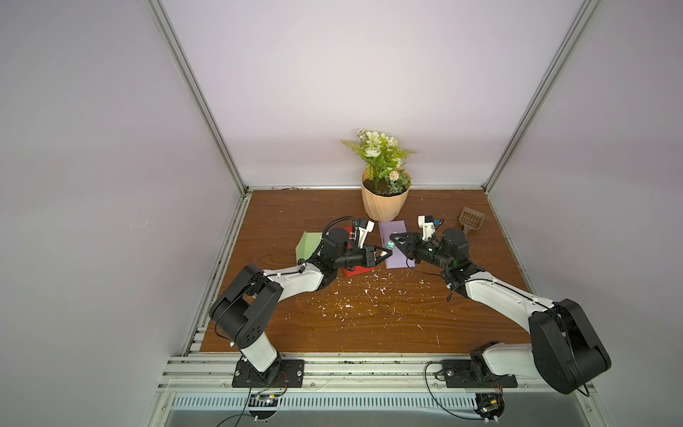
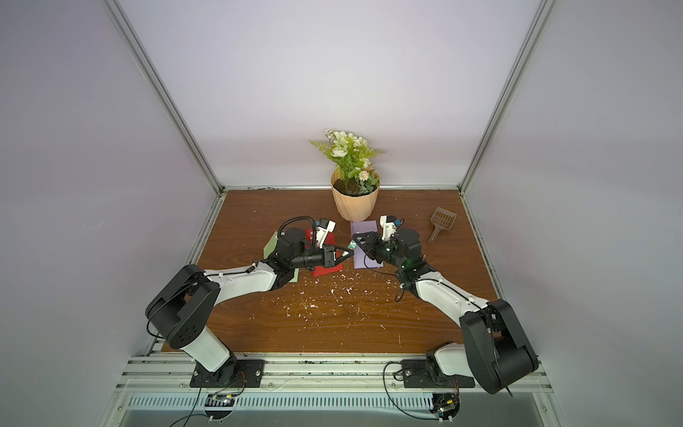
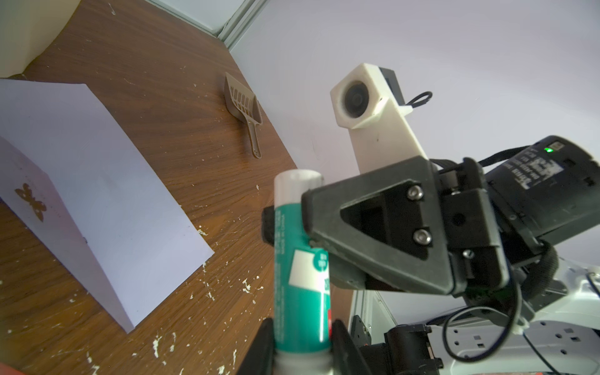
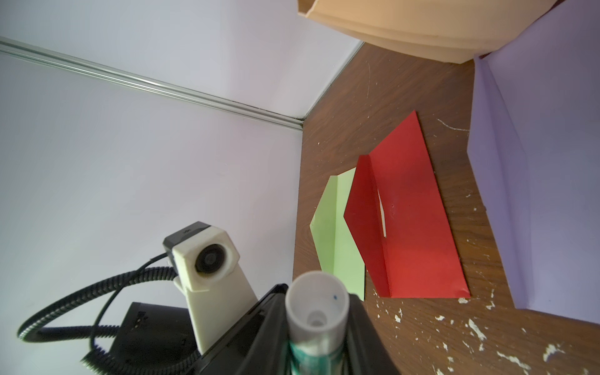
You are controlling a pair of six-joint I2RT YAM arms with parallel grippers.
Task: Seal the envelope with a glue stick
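Note:
A teal glue stick [image 3: 300, 275] with white ends stands between my two grippers, above the table. My left gripper [image 1: 385, 253] is shut on one end and my right gripper [image 1: 397, 239] is shut on the stick from the right, as the left wrist view shows. A purple envelope [image 4: 556, 175] with raised flap lies beneath them, a red envelope [image 4: 418, 218] to its left, and a green envelope [image 4: 343, 231] further left, partly hidden by the left arm in the top views.
A plant pot [image 1: 384, 206] stands at the back behind the purple envelope. A slotted scoop [image 1: 471, 220] lies at the back right. White scraps are scattered on the table [image 1: 377, 327]; its front part is otherwise clear.

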